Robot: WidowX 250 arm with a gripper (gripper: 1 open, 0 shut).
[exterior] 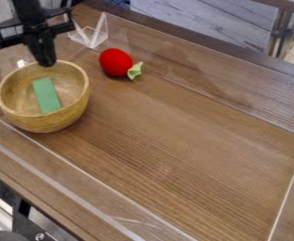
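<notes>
A wooden bowl sits at the left of the table with a green block lying inside it. My black gripper is raised above the back of the bowl at the top left, with nothing seen in it. Its fingers are small and blurred, so how far apart they stand is unclear.
A red fruit or vegetable with a light green end lies right of the bowl. A clear plastic object stands behind it. The centre and right of the wooden table are clear.
</notes>
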